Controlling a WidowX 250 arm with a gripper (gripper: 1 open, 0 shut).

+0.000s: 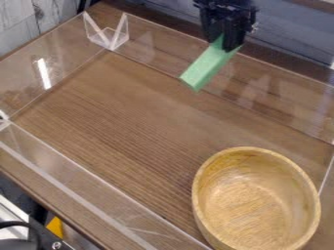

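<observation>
My gripper (225,37) is at the top centre of the camera view, shut on a light green block (205,65) that hangs tilted below it over the back of the wooden table. A large tan bowl (255,186) lies at the front right, well below and apart from the block.
The wooden table (117,127) is clear through the middle and left. A clear V-shaped plastic piece (107,29) stands at the back left. A pale wall or ledge runs along the back edge.
</observation>
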